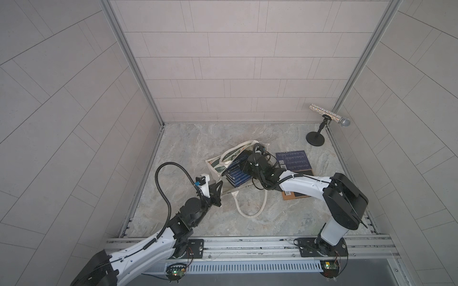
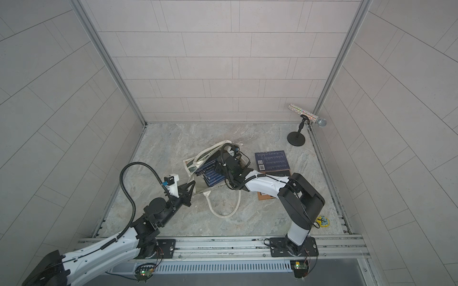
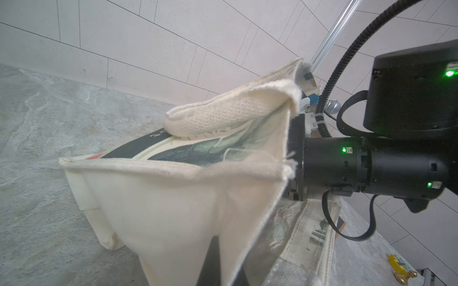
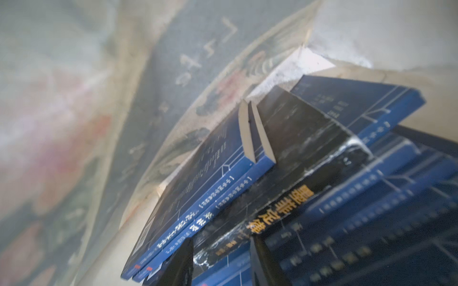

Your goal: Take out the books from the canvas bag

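The cream canvas bag (image 1: 214, 166) lies open mid-table, its mouth facing the right arm. Inside, a stack of dark blue books (image 4: 214, 181) with a black, yellow-titled book (image 4: 295, 200) fills the right wrist view. My right gripper reaches into the bag at these books, its fingers part open at the frame's bottom, apparently nothing between them. My left gripper (image 1: 218, 186) is at the bag's left front; in the left wrist view its fingertips are against the bag's cloth, one finger mostly hidden.
Books (image 1: 291, 157) lie outside, right of the bag, under the right arm. A microphone on a stand (image 1: 315, 138) stands at the back right. A small yellow object (image 2: 322, 221) is at the front right. The table's back left is clear.
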